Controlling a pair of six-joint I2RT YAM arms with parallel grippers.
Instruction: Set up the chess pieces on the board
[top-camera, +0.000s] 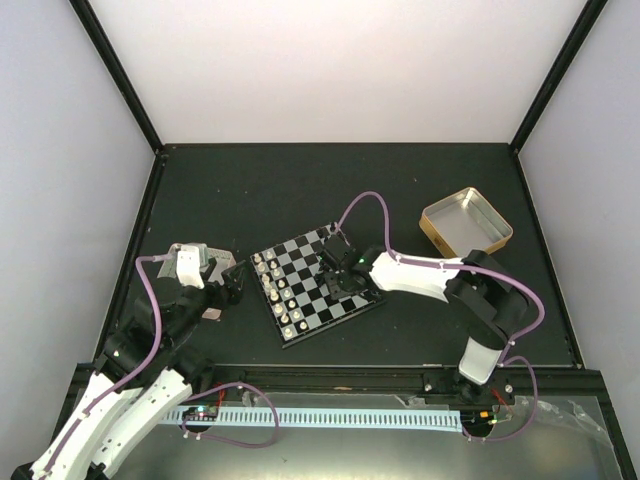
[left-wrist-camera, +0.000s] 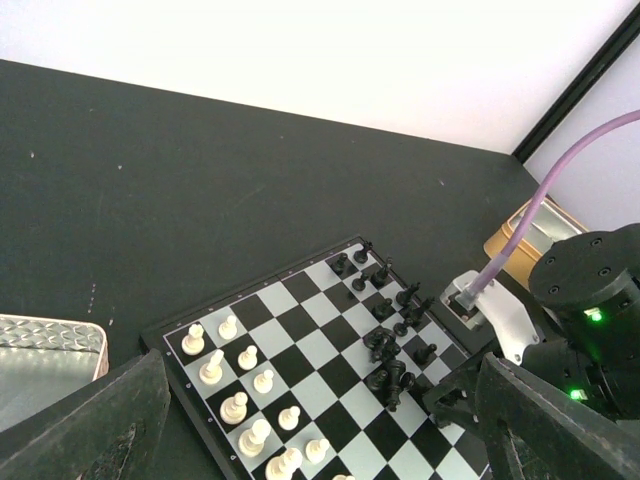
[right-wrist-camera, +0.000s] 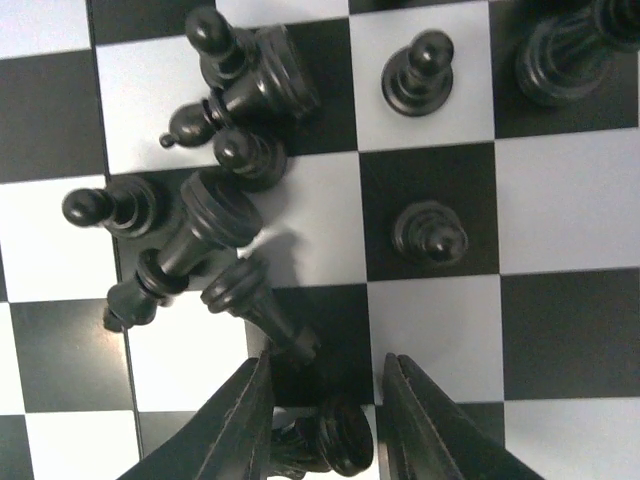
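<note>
The chessboard (top-camera: 300, 320) lies mid-table. White pieces stand along its left side; black pieces are on the right, several lying in a jumble in the right wrist view (right-wrist-camera: 205, 230). My right gripper is low over that jumble, fingers part apart, a black piece (right-wrist-camera: 345, 435) lying between and below the fingertips; whether they touch it I cannot tell. My left gripper (top-camera: 235, 280) is open at the left of the board, with nothing between its fingers.
A metal tray (left-wrist-camera: 45, 370) sits left of the board, partly under my left arm. A gold-rimmed box (top-camera: 440, 215) is at the back right. The back of the table is otherwise clear.
</note>
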